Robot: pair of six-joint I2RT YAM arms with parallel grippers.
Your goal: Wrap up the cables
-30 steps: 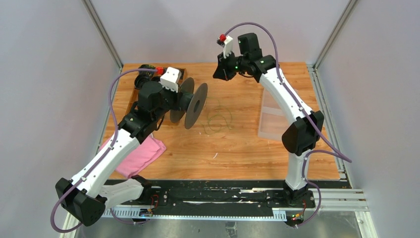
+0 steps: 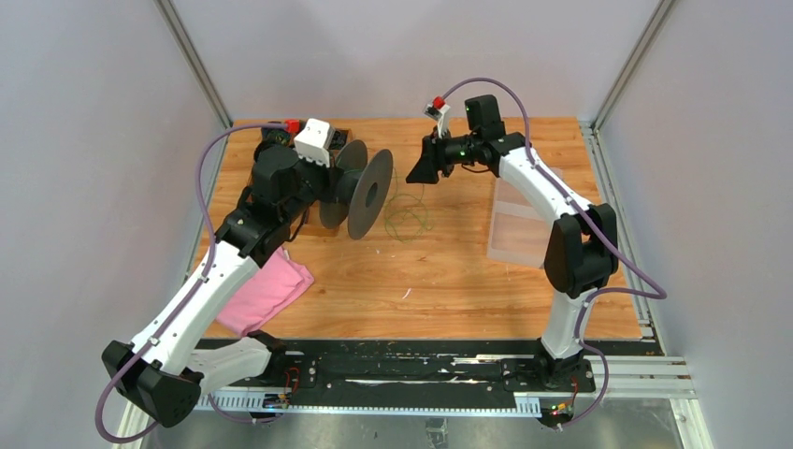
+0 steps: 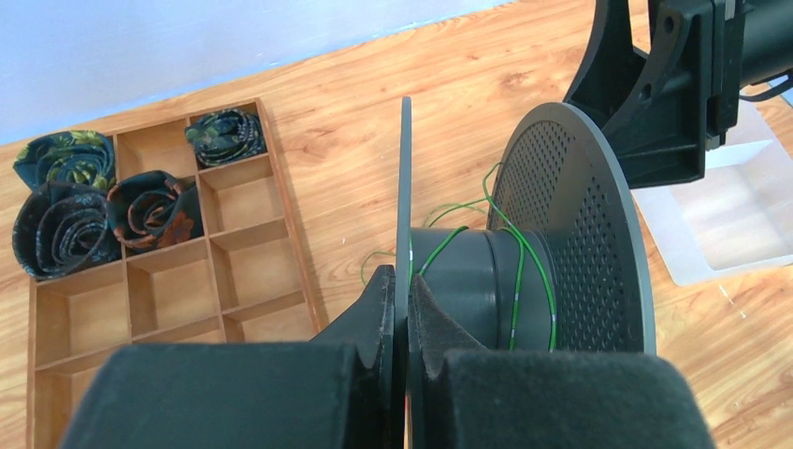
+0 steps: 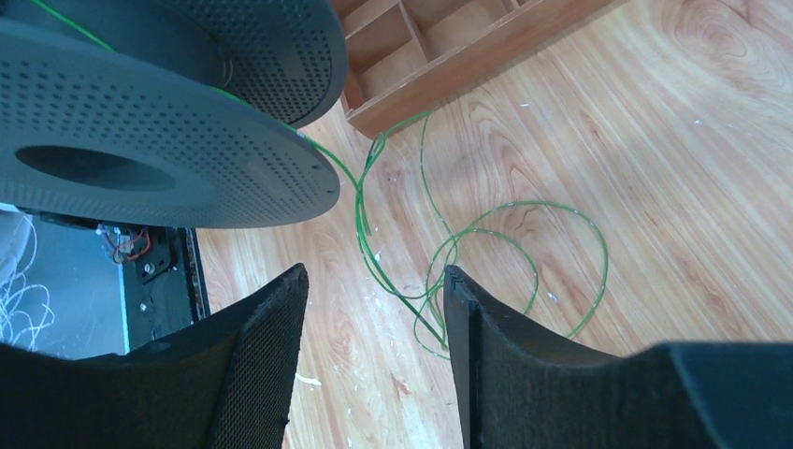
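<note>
A dark grey spool with perforated flanges (image 3: pixel 584 215) hangs in the air. My left gripper is shut on the rim of its near flange (image 3: pixel 405 168), which shows edge-on. Green cable (image 3: pixel 535 257) lies in a few turns round the spool's core. From the far flange's edge the cable (image 4: pixel 360 224) runs down toward the right fingertip, with loose loops (image 4: pixel 604 257) around the table below. My right gripper stands open, right of the spool; the cable passes across its gap near one finger (image 4: pixel 472 327), and whether it touches is unclear.
A wooden compartment box (image 3: pixel 266 178) holds several rolled dark cloths (image 3: pixel 70 224) at the back left. On the right stands a clear bin (image 2: pixel 519 234). A pink cloth (image 2: pixel 266 295) lies front left. The table's middle front is mostly bare.
My right gripper has come forward from the back of the table, toward the spool's right side, and its fingers point differently. The left gripper and spool have shifted only slightly; the loose loops moved a little.
</note>
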